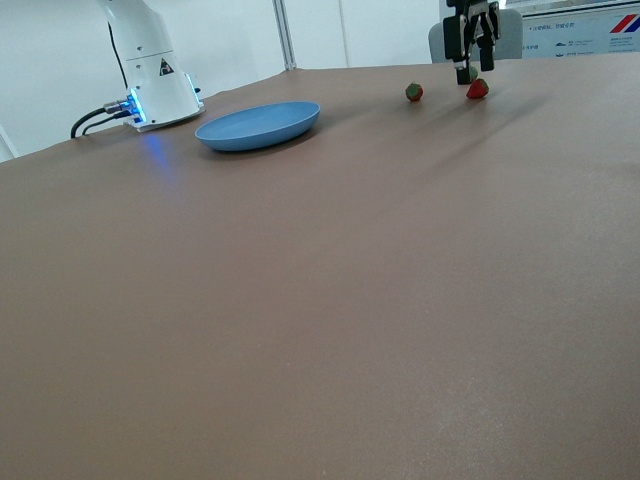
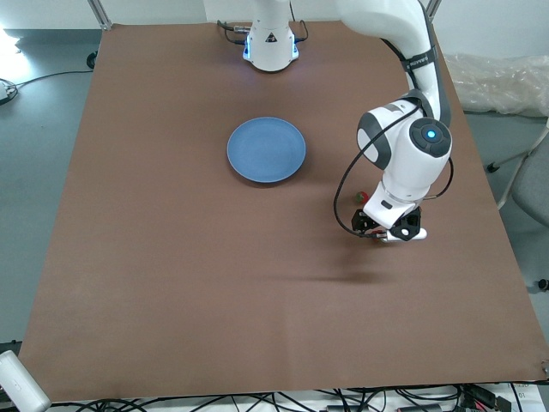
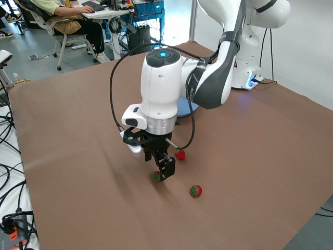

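Note:
My black gripper (image 1: 473, 62) hangs low over the brown table at the end of the white arm. In the top view its fingers point down, apparently apart, beside a strawberry (image 1: 477, 89); in the right view a green-topped berry (image 3: 156, 176) is partly behind the fingers. Another strawberry (image 3: 195, 190) lies to the right, and a red one (image 3: 180, 154) behind. In the top view a small green-topped berry (image 1: 414, 92) sits left of the gripper. In the left view the gripper is mostly hidden under the wrist. A blue plate (image 2: 266, 149) lies apart, empty.
The brown table (image 2: 214, 283) is mostly clear. My white arm's base (image 2: 270, 47) with cables stands at the back. Cables run along the table's edge.

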